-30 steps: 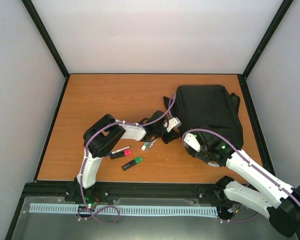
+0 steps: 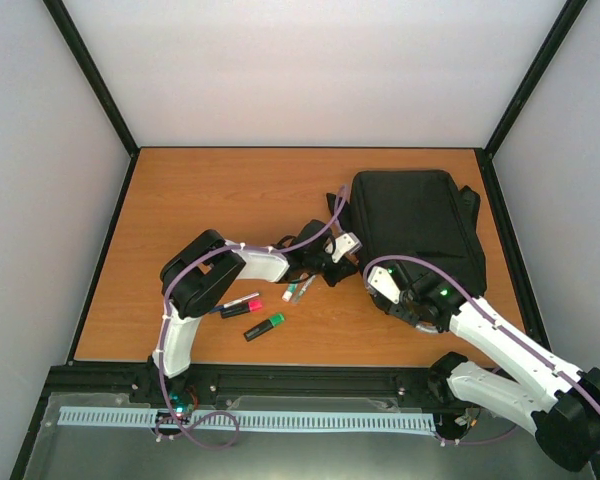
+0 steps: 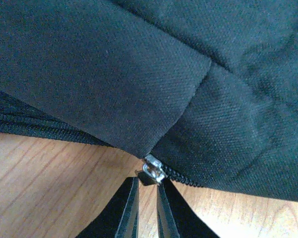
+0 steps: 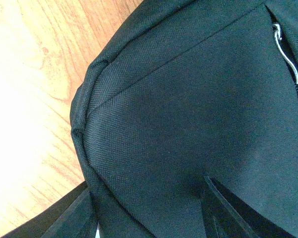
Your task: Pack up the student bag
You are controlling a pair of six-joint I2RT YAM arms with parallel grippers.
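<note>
The black student bag (image 2: pixel 417 215) lies on the right part of the table. My left gripper is shut, its tips against a silver zipper pull (image 3: pixel 153 168) at the bag's lower edge; whether the pull's dark tab is pinched between them is hard to tell. In the right wrist view, my right gripper is shut on a broad fold of the bag's cloth (image 4: pixel 188 114). Left of the bag lie a pink-capped marker (image 2: pixel 242 308), a green-capped marker (image 2: pixel 265 327) and a pale pen (image 2: pixel 242 299).
Two more slim pens, one white and teal (image 2: pixel 290 291) and one greyish (image 2: pixel 304 288), lie just below the left arm. Bare wood (image 2: pixel 230 190) stretches across the back left of the table. Both arms meet close together at the bag's near left corner.
The left arm's elbow has shifted very slightly left. The right arm, the bag and the markers look unmoved.
</note>
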